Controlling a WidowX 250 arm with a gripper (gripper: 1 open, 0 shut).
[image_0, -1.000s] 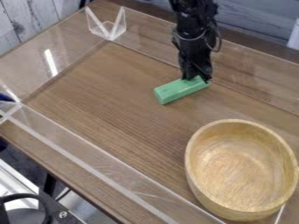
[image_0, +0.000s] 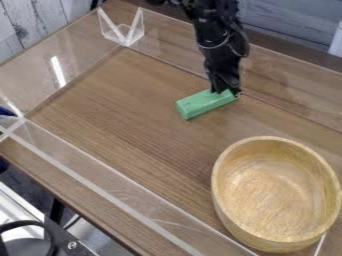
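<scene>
A green rectangular block (image_0: 203, 103) lies on the wooden tabletop near the middle of the view. The black arm comes down from the top, and its gripper (image_0: 222, 88) is at the block's right end, low over it. The gripper looks shut; its fingertips are small and dark, and I cannot see anything held between them.
A large light wooden bowl (image_0: 274, 192) sits at the lower right. A clear plastic piece (image_0: 120, 30) stands at the back left. Black cables (image_0: 34, 240) are at the lower left corner. The table's left is mostly clear.
The gripper and arm have shifted slightly to the left, and the green block's right end is a little further left or more covered by the gripper.
</scene>
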